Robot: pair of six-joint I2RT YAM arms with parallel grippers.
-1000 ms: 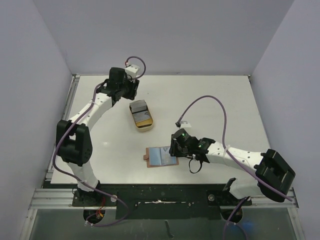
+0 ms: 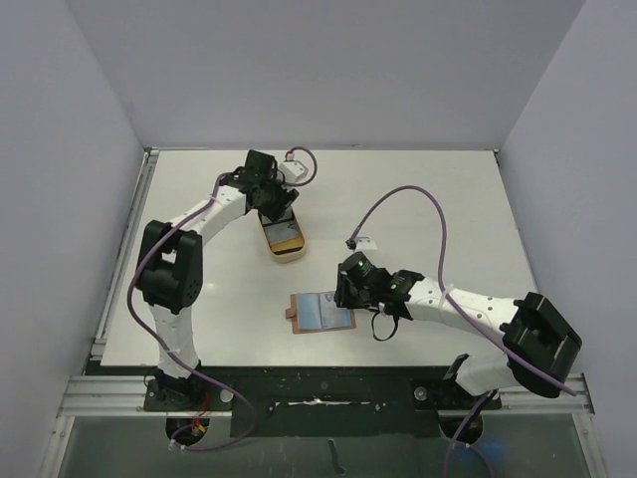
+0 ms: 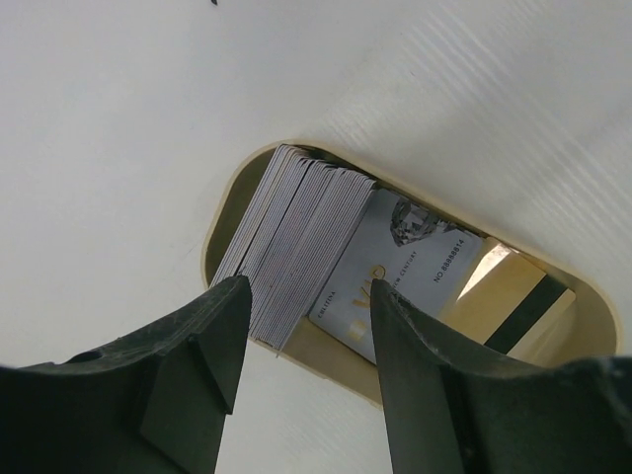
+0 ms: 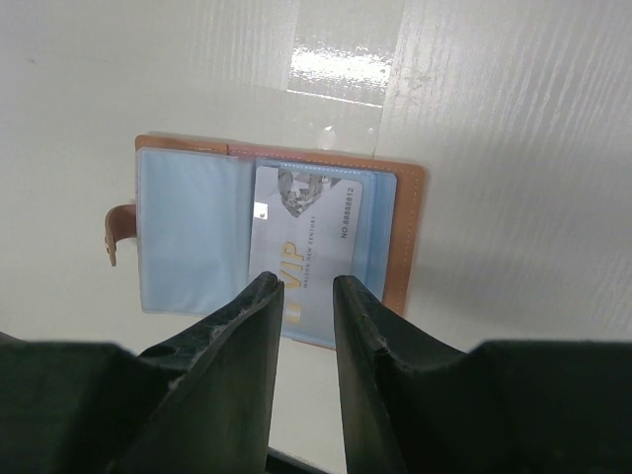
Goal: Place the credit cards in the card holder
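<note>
In the left wrist view, an oval tan box holds a row of upright cards seen edge-on, a card lying flat and gold cards. Over the box, my left gripper is open with nothing between its fingers. A brown card holder lies open on the table, its left page a plain clear sleeve. On its right page sits a VIP card; whether it is fully inside the sleeve I cannot tell. My right gripper stands part open above that page, empty.
The holder's strap sticks out on its left side. The white table is clear at the back right and between box and holder. Cables loop above both arms.
My left arm has swung right and toward the front, from behind the box to over its back part. The right arm shifted slightly to the left.
</note>
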